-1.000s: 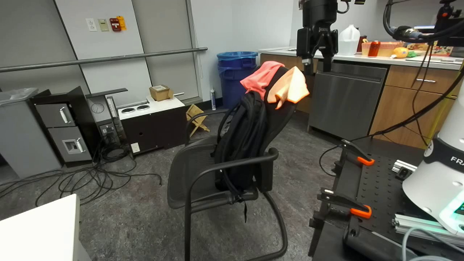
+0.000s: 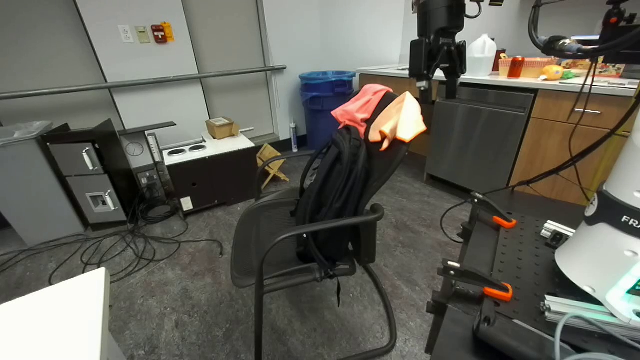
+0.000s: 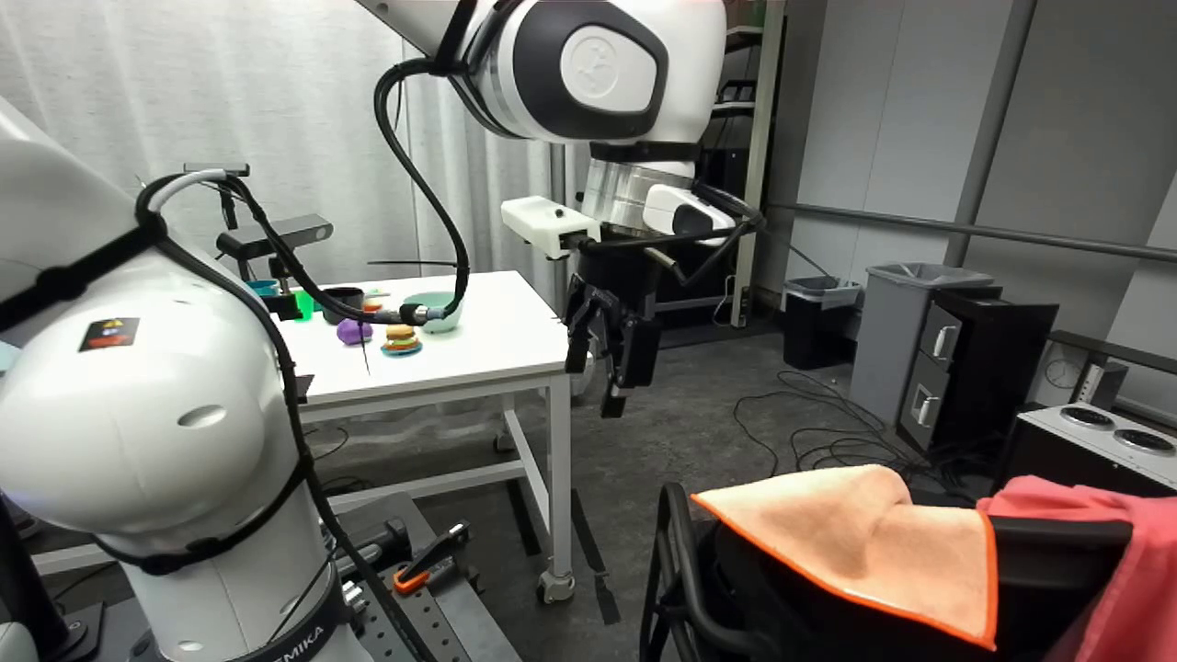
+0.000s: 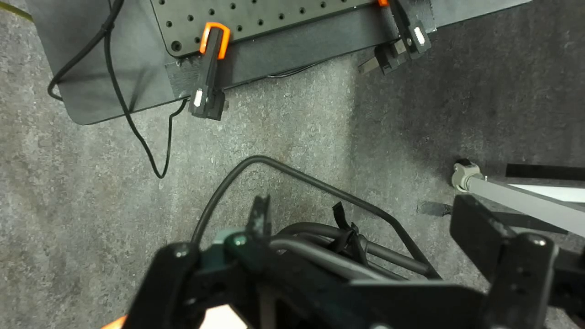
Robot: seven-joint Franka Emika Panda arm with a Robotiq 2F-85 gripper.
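My gripper (image 2: pixel 441 93) hangs in the air with its fingers spread and nothing between them; in exterior view 2 the gripper (image 3: pixel 599 386) shows clear of everything. An orange cloth (image 3: pixel 850 541) and a pink cloth (image 3: pixel 1103 524) drape over the top of a chair back. In exterior view 1 the orange cloth (image 2: pixel 399 120) lies nearer the gripper than the pink cloth (image 2: pixel 363 108). The black chair (image 2: pixel 270 240) carries a black backpack (image 2: pixel 336 198) against its backrest. Below the open fingers, the wrist view shows the chair's frame (image 4: pixel 307 175) and the floor.
A white table (image 3: pixel 485 353) bears a bowl (image 3: pixel 436 309), a toy burger (image 3: pixel 400 336) and other items. Clamps (image 2: pixel 477 279) sit on the robot's bench edge. A counter (image 2: pixel 576 84) and bins (image 2: pixel 327 105) stand behind the chair. Open floor surrounds the chair.
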